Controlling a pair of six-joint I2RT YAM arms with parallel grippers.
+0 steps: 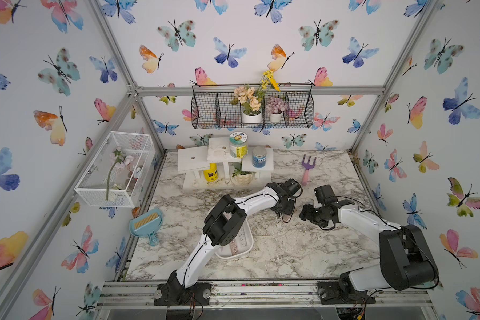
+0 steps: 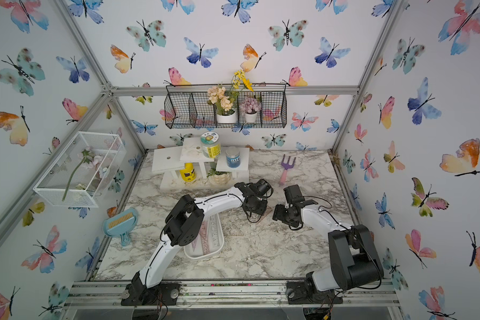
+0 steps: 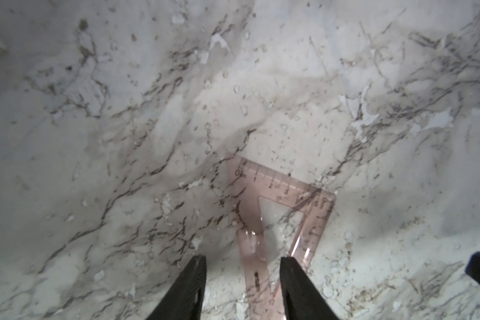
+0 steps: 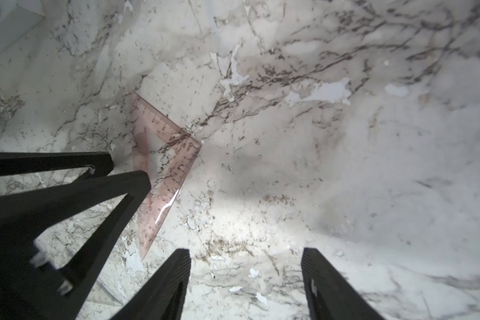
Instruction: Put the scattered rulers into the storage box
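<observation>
On the marble table lies a pink see-through triangle ruler (image 3: 250, 213), flat. My left gripper is above its lower part, fingers parted, with the ruler beneath; no grip shows. In the right wrist view, the left gripper's black fingers (image 4: 125, 184) reach over that triangle (image 4: 168, 194) from the left. A little to the right, my right gripper stands open over bare table. The white storage box (image 2: 222, 242) holds several rulers, including a pink one (image 2: 204, 237), partly hidden by the left arm. At the lower left of the right wrist view is a clear straight-edged piece (image 4: 106, 293), mostly hidden.
Behind the arms stands a white stepped shelf (image 1: 193, 159) with tins. A purple fork (image 1: 306, 170) lies at the back right, and a blue dustpan (image 1: 146, 226) at the left. The table's front right is clear. Both grippers are close together.
</observation>
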